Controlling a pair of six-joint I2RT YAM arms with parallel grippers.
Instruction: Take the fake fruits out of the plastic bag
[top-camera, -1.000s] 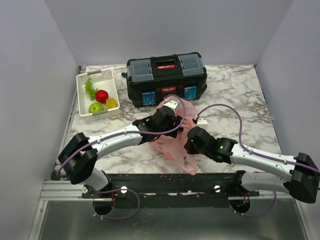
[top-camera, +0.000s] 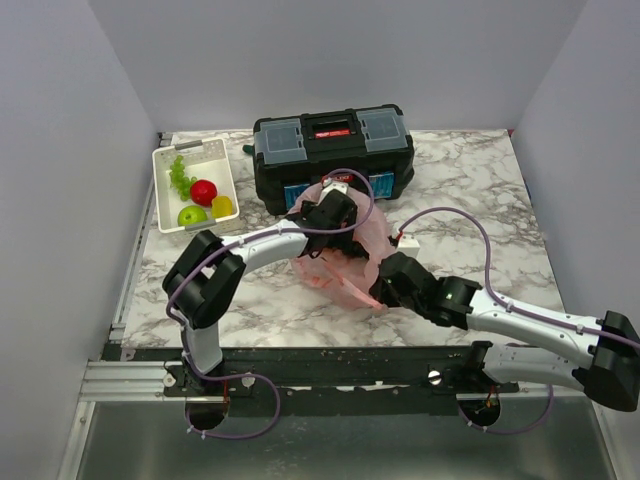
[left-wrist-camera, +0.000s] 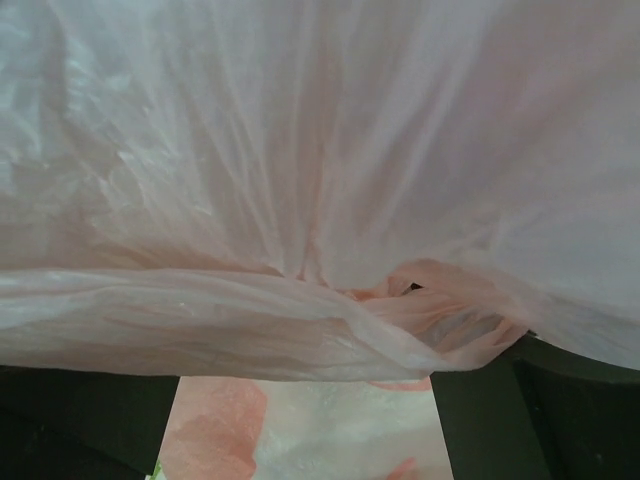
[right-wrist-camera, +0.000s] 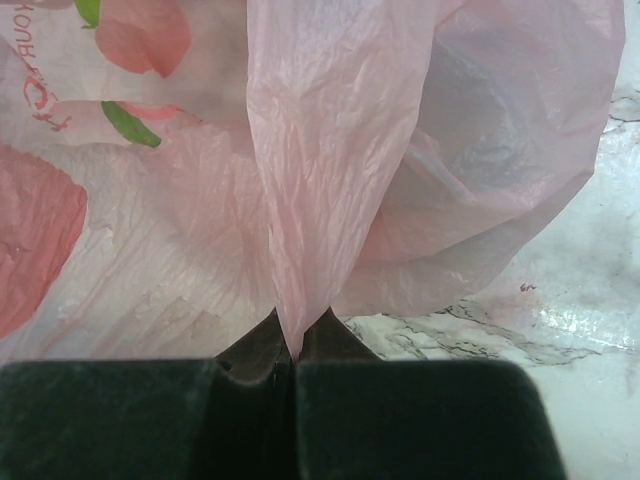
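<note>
The pinkish plastic bag (top-camera: 345, 283) lies crumpled in front of the toolbox. My right gripper is shut on a gathered strip of it, and the film fans upward from the fingertips. Over the bag's upper part, my left gripper stands open with its fingers (left-wrist-camera: 70, 420) wide apart. Folded film covers the upper part of the left wrist view and hides the tips. Fruit inside the bag cannot be made out. In the white bin (top-camera: 163, 190) are green grapes (top-camera: 180, 178), a red fruit (top-camera: 203, 192), a green apple (top-camera: 191, 215) and a yellow fruit (top-camera: 222, 206).
A black toolbox (top-camera: 330, 165) stands directly behind the bag and close to the left gripper. Bare marble table (top-camera: 470, 180) lies to the right, and more is free at front left.
My left gripper has moved away from the front edge toward the toolbox, pushing into the bag's film. The bag's front strip has shifted back. The right gripper has barely moved, still shut on the film.
</note>
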